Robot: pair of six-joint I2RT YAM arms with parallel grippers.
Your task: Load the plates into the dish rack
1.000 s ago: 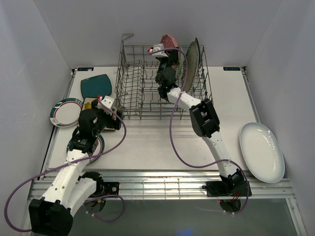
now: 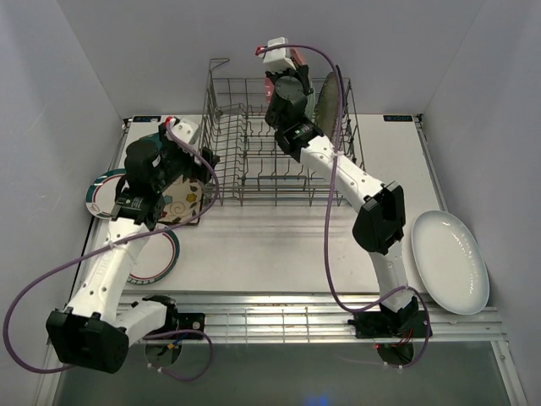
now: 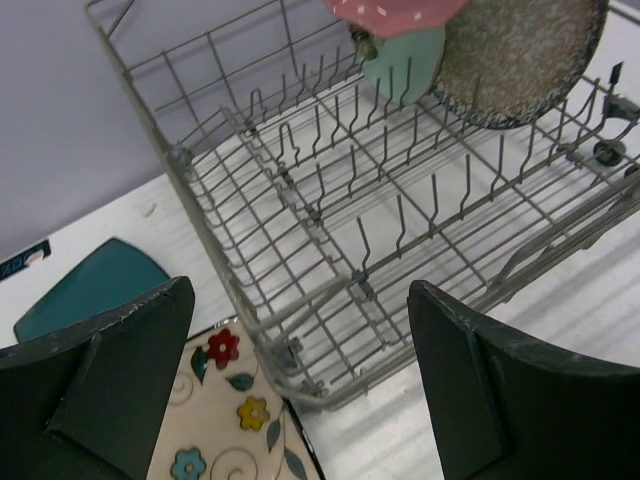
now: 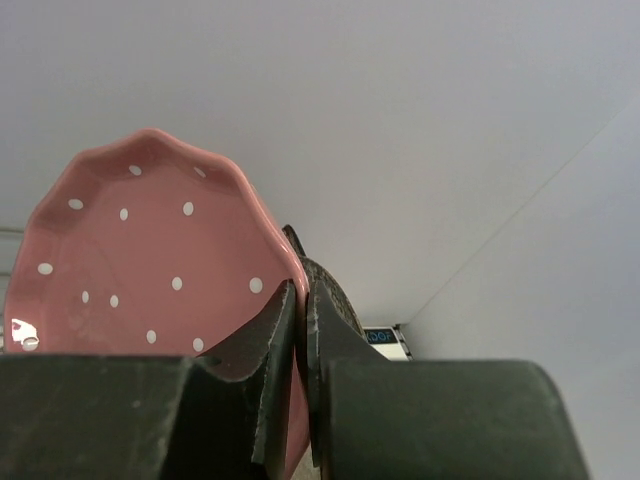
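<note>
My right gripper is shut on the rim of a pink, white-dotted plate (image 4: 150, 260) at the back of the dish rack (image 2: 254, 190); in the top view the arm mostly covers it. A dark speckled plate (image 3: 515, 60) and a pale green plate (image 3: 395, 70) stand in the rack's right part. My left gripper (image 2: 203, 165) stands open at the rack's left front corner, empty, over a floral square plate (image 3: 240, 420). A teal plate (image 3: 90, 290) and two rimmed plates (image 2: 101, 194) lie left of the rack.
A large white oval platter (image 2: 450, 262) lies at the far right. The counter in front of the rack is clear. Grey walls enclose the back and both sides.
My right gripper has moved toward the back of the rack with the pink plate. My left arm has risen and shifted slightly toward the back and right.
</note>
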